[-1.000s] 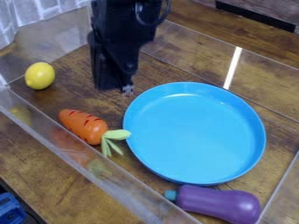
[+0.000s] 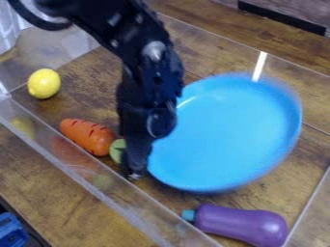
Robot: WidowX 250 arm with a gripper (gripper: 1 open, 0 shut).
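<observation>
My black gripper [image 2: 131, 159] has come down at the left rim of the blue plate [image 2: 233, 130], over the leafy top of the orange carrot [image 2: 85, 134]. Its fingertips are low and blurred, hiding most of the leaves, so whether anything is between them is unclear. The gripper is open. The plate looks slightly blurred, most at its right rim, away from the gripper.
A yellow lemon [image 2: 44, 83] lies at the left, and a purple eggplant [image 2: 245, 224] at the front right. A clear wall runs along the lower left. Bare wood shows behind the plate.
The gripper has descended from above the plate's left edge to the carrot's leaves. The plate has shifted slightly right and up in view.
</observation>
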